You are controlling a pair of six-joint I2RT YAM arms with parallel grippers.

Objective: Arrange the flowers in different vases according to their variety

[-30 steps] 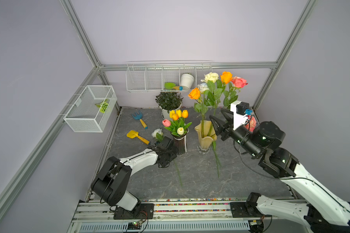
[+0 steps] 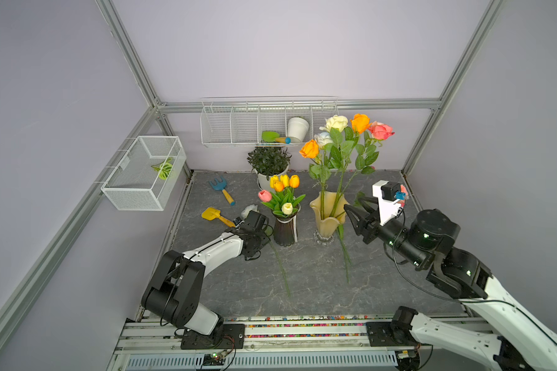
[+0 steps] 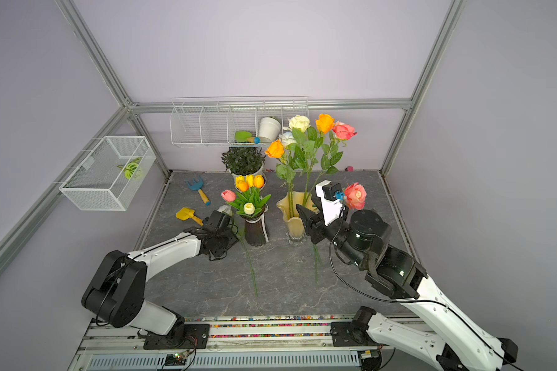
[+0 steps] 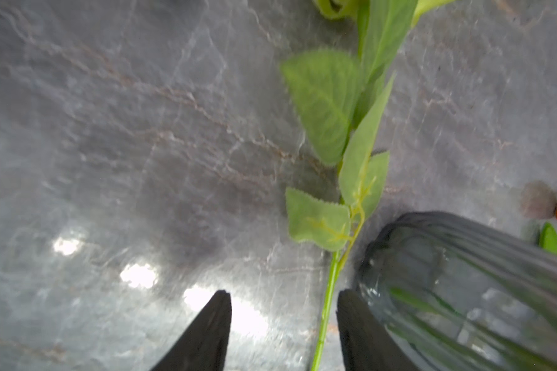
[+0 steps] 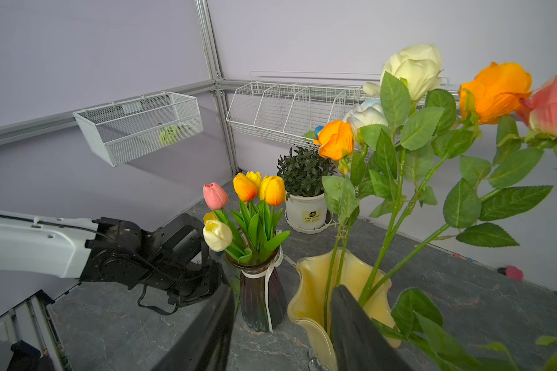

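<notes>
Tulips (image 2: 286, 197) stand in a dark ribbed vase (image 2: 285, 230). Roses (image 3: 299, 122) stand in the yellow vase (image 3: 282, 209) to its right. My left gripper is open, low over a leafy flower stem (image 4: 325, 315) lying left of the dark vase. A white bloom (image 2: 251, 209) lies there. Behind my right arm a pink rose (image 3: 354, 194) shows low. My right gripper hangs just right of the yellow vase; whether anything is between its fingers is hidden.
A potted plant (image 2: 267, 160) is at the back. Yellow shovel (image 2: 210, 213) and blue fork (image 2: 218, 184) lie left. Wire baskets (image 2: 143, 173) hang on the walls. The front middle of the table is mostly clear.
My left gripper has moved slightly left from beside the dark vase. My right arm has shifted right and slightly down, away from the yellow vase.
</notes>
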